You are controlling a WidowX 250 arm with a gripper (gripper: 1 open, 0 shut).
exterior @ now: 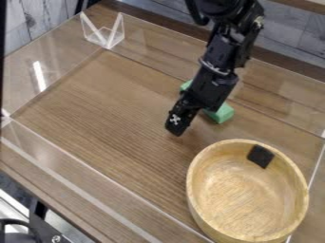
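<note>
The black robot arm (221, 66) reaches down from the top centre to the middle of the wooden table, where its gripper (178, 120) is low, at or just over the surface. The gripper looks shut, with nothing visible between its fingers. A green object (219, 112) lies just right of the gripper, partly hidden behind the arm.
A large yellow round bowl (248, 199) with a black block (260, 156) at its rim occupies the lower right. A clear acrylic stand is at the top left. The left half of the table (89, 123) is clear except for the clear acrylic stand at the back.
</note>
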